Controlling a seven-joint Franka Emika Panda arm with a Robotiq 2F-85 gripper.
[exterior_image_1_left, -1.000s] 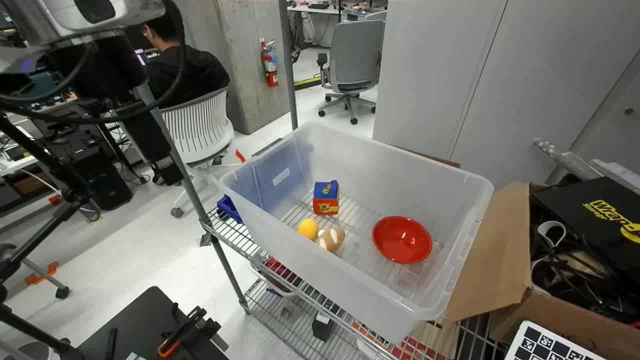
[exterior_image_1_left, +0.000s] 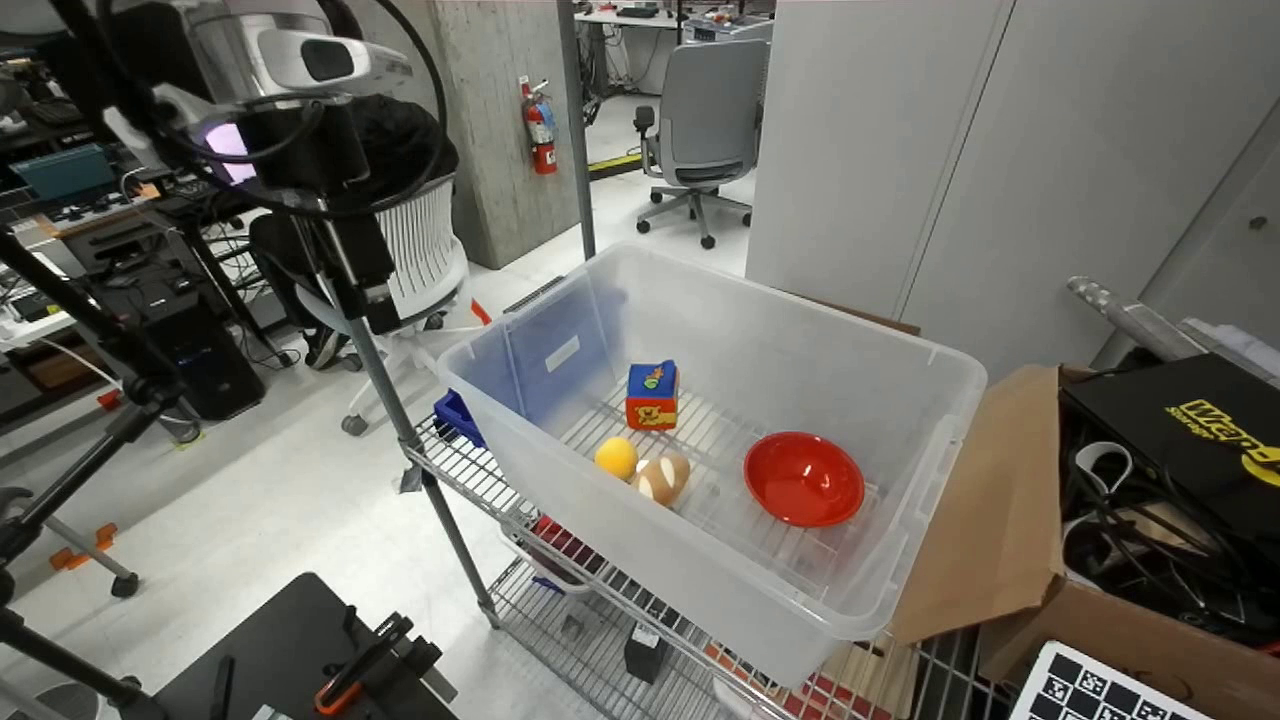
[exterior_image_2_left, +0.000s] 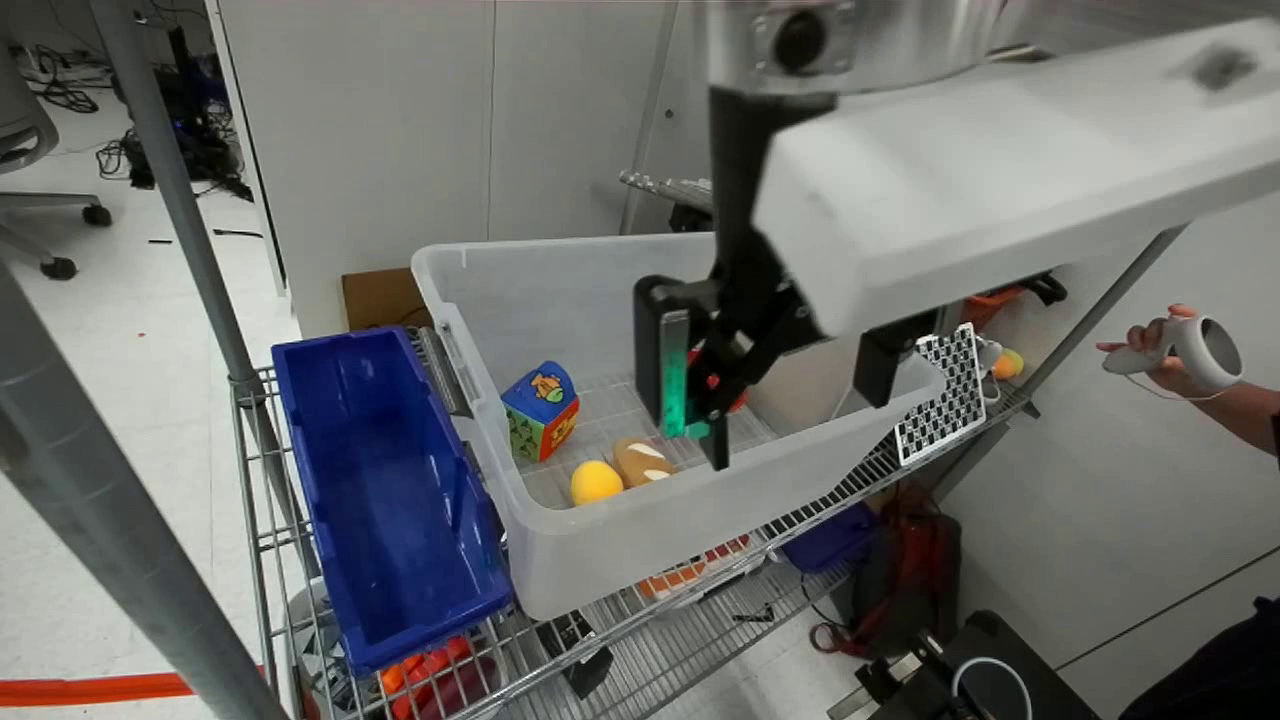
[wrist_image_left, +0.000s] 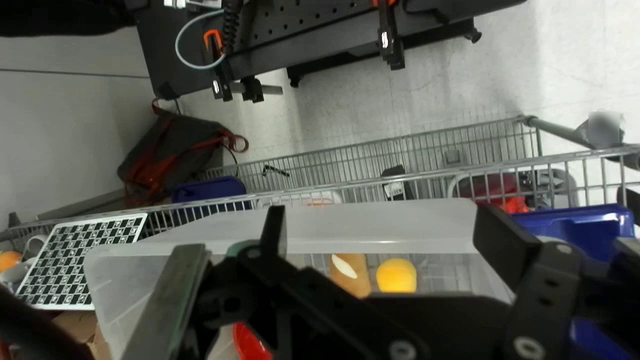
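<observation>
My gripper is open, its fingers wide apart in the wrist view with nothing held between them. It hangs outside the clear plastic bin (exterior_image_2_left: 708, 510), on the near side in exterior view 2. Inside the bin lie a yellow ball (exterior_image_1_left: 617, 457) and, touching or nearly touching it, a brown bread-like toy (exterior_image_1_left: 663, 478) with pale marks. Behind them sits a soft picture cube (exterior_image_1_left: 651, 396) in blue and red. A red bowl (exterior_image_1_left: 804, 480) rests at the bin's other end; in exterior view 2 the gripper mostly hides it.
An empty blue bin (exterior_image_2_left: 390, 504) stands beside the clear bin on the wire shelf (exterior_image_2_left: 672, 600). Past the opposite end are a cardboard box (exterior_image_1_left: 996, 516) of cables and a checkered board (exterior_image_2_left: 948, 390). The clear bin's high walls surround the toys, with bare floor between cube and bowl.
In exterior view 1 the arm and gripper have shifted right, towards the bin. The toys, bowl and bin have not moved.
</observation>
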